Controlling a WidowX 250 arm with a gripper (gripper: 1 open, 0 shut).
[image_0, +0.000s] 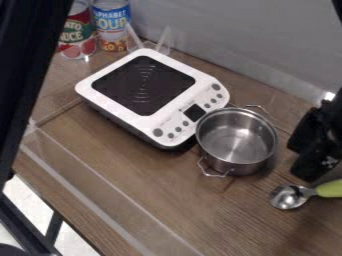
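My black gripper (315, 140) is at the right edge, above the counter, just right of a steel pot (237, 145) and above a steel scoop (290, 197) with a green handle. Its fingers are dark and partly out of frame; nothing shows between them. The pot stands beside a white induction cooktop (174, 95) with a black square plate, its handles pointing toward the back and the front.
Two cans, one tomato (76, 30) and one alphabet soup (114, 27), stand at the back left. A wall runs along the back. The wooden counter (134, 190) is clear at the front left.
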